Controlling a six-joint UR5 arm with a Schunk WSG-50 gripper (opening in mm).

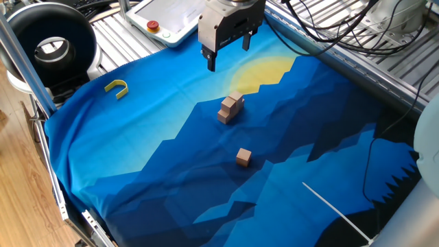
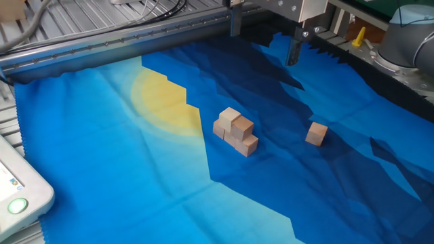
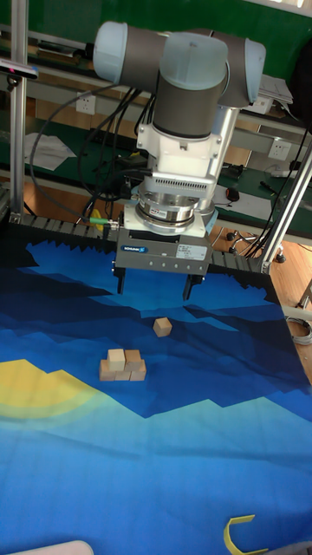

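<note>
My gripper [image 1: 228, 55] hangs above the cloth with its two dark fingers wide apart and nothing between them. In exterior view 3 the gripper [image 3: 153, 285] is raised beyond the blocks, on the arm's side. A small stack of wooden cubes [image 2: 234, 130] stands on the cloth, with two cubes side by side on top of a bottom row of three. Apart from the stack, a single wooden cube [image 1: 243, 157] lies on the dark blue part of the cloth. The same lone cube [image 3: 162, 327] sits nearer the arm than the stack [image 3: 122, 365].
A yellow hook-shaped piece [image 1: 117, 88] lies toward the cloth's edge. The teach pendant [image 1: 168, 17] with its red button rests at the table's side. A thin white strip juts out close to the camera in exterior view 1. Open cloth surrounds the cubes.
</note>
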